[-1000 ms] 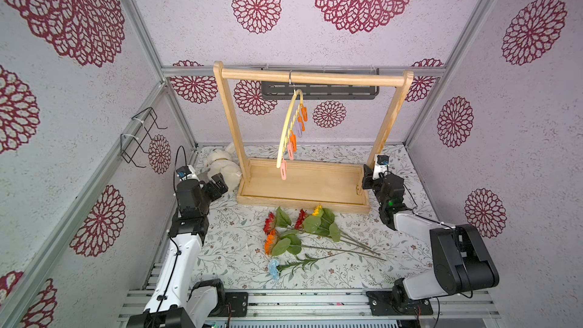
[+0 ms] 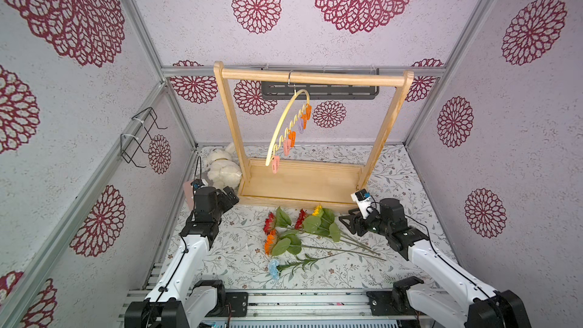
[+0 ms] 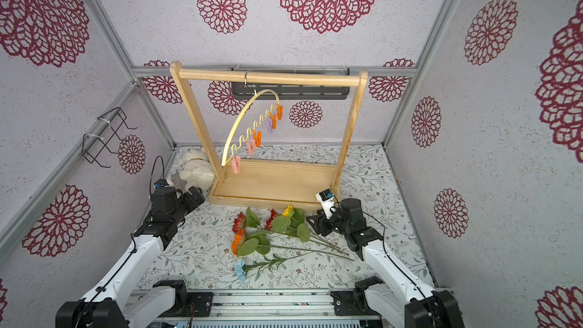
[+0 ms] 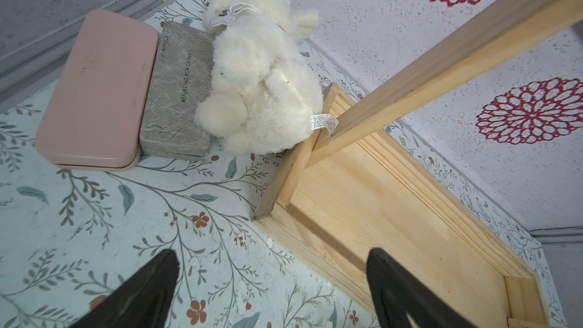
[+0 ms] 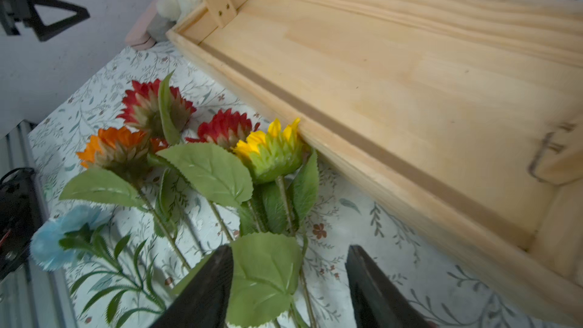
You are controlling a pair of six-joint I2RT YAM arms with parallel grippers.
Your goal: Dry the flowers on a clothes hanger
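A pale yellow hanger [image 2: 280, 126] with orange, pink and purple clips hangs tilted from the wooden rack's bar [image 2: 328, 77]. On the table in front of the rack lie several flowers: red [image 5: 156, 108], orange [image 5: 118, 148], yellow [image 5: 271, 152] and light blue [image 5: 63, 237], their stems pointing right. My right gripper is open at the right of the bunch, above the stems; a green leaf [image 5: 264, 276] shows in the gap in the right wrist view, not gripped. Left of the rack, my left gripper stands open and empty above bare tabletop.
The rack's wooden tray base [image 2: 303, 179] stands behind the flowers. At the back left are a white plush toy [image 4: 261, 79], a pink case [image 4: 100, 91] and a grey box [image 4: 179, 91]. The table's front left is clear.
My right gripper has moved forward and left from the rack's right post to the flower stems. My left gripper has shifted slightly right. The hanger has swung and turned.
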